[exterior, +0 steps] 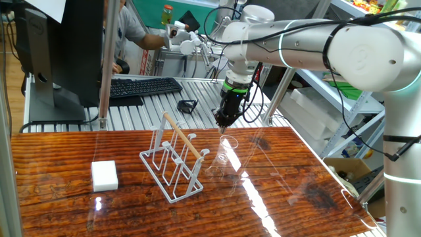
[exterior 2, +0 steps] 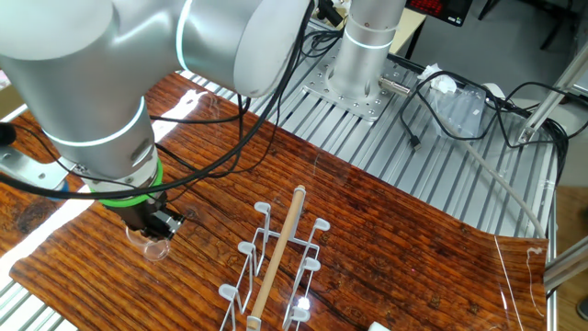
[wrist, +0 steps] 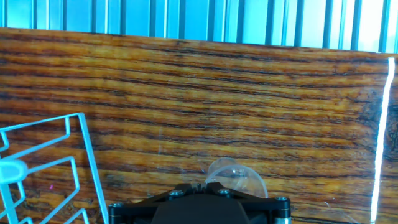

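A clear glass cup [exterior: 223,158] stands on the wooden table, just right of the rack in exterior view 1. Its round outline [wrist: 245,180] shows behind and right of my fingertips in the wrist view. My gripper [exterior: 222,130] points down close to the cup's rim at its far side; contact cannot be made out. In the wrist view the gripper has its fingertips together, with nothing visible between them. The white wire rack [exterior: 172,171] with a wooden top bar [exterior 2: 279,253] stands beside the cup, its prongs empty.
A white block [exterior: 104,176] lies left of the rack. Behind the table are a keyboard [exterior: 145,87] and a monitor [exterior: 66,59] on the slatted metal surface. The front right of the wooden table [exterior: 289,197] is clear.
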